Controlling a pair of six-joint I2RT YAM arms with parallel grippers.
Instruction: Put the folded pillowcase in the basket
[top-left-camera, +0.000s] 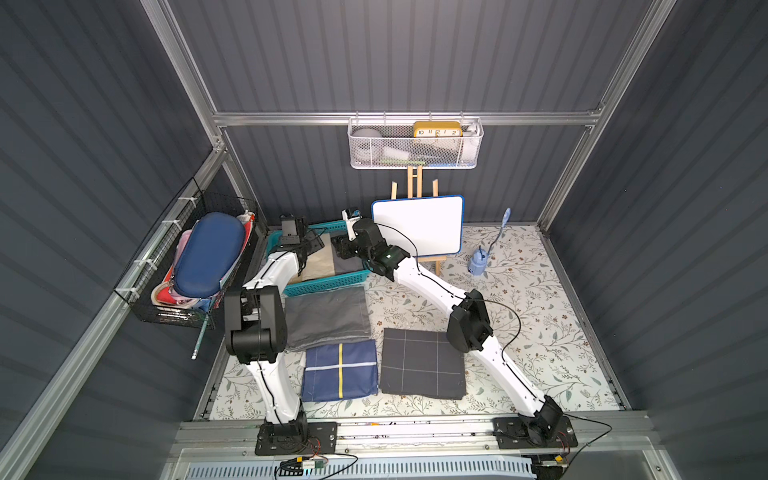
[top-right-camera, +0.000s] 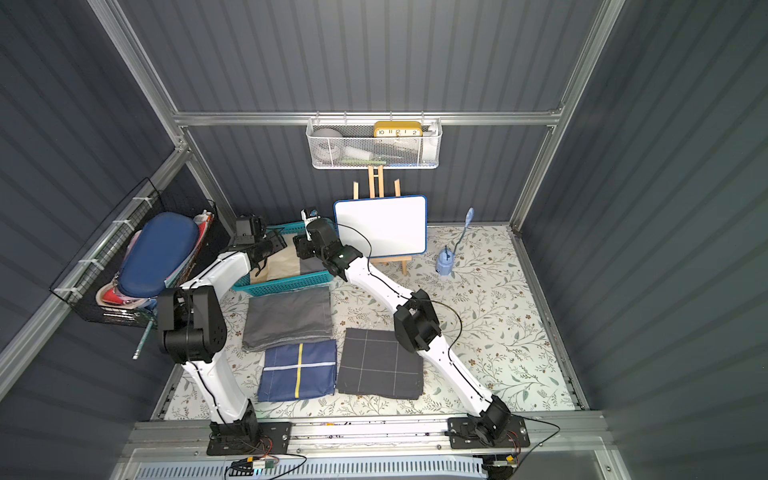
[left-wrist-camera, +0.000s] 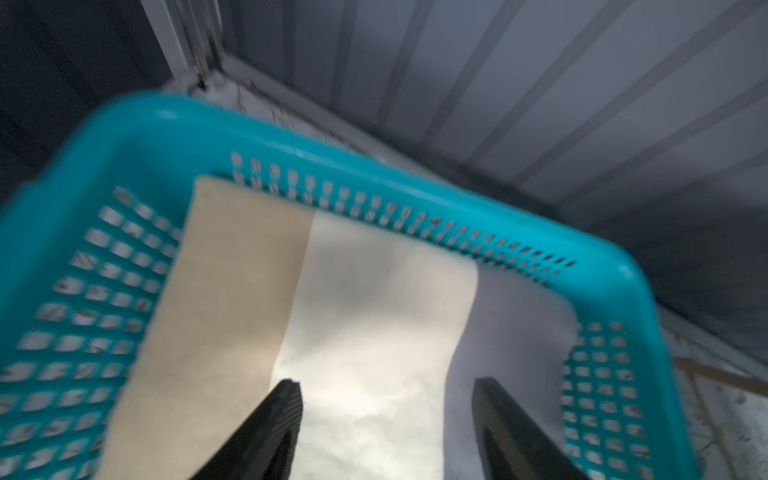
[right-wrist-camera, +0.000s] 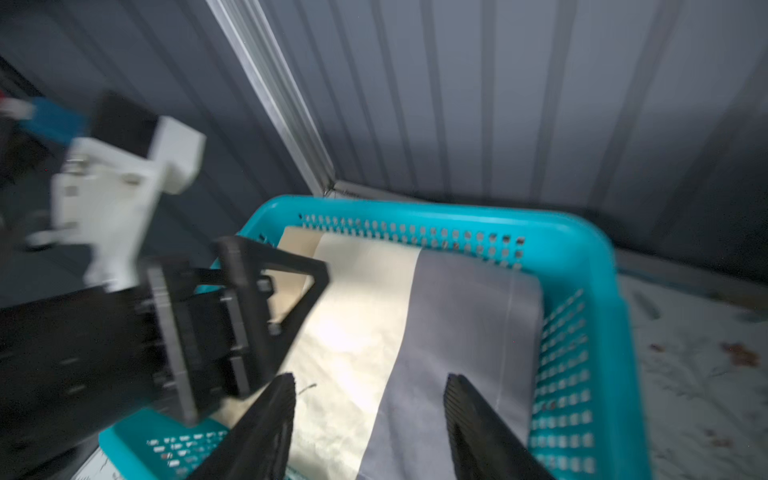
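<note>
The folded pillowcase, banded tan, cream and grey, lies flat inside the teal basket at the back left. In the left wrist view my left gripper hangs above the cloth, fingers wide apart with nothing between them. My right gripper is likewise open and empty over the cream and grey part of the cloth. Both arms partly cover the basket in the top views. Part of the left arm blocks the near left of the cloth in the right wrist view.
Grey cloth, a blue striped cloth and a dark checked cloth lie in front of the basket. A whiteboard stands to its right. The wire basket hangs at left. Table on the right is mostly clear.
</note>
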